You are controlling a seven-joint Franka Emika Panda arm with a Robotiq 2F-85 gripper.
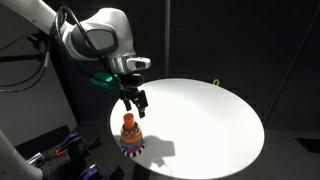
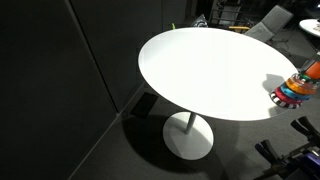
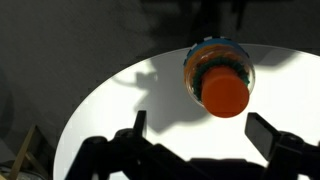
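Observation:
A stack of coloured rings point(image 1: 131, 139) with an orange top point(image 1: 129, 119) stands upright at the table's near left edge in exterior view 1. My gripper point(image 1: 134, 102) is open just above it, apart from the top. The wrist view has the orange top point(image 3: 225, 92) beyond the open gripper, with nothing between its fingers. In exterior view 2 the stack point(image 2: 294, 89) is partly cut off at the right border. A small yellow-green object point(image 1: 215, 83) shows at the far edge of the table in exterior view 1; its exact shape is too small to tell.
The round white table point(image 1: 205, 125) is otherwise bare, with wide free room right of the stack. It rests on a single post point(image 2: 190, 122). Dark curtains point(image 1: 230, 40) hang behind it.

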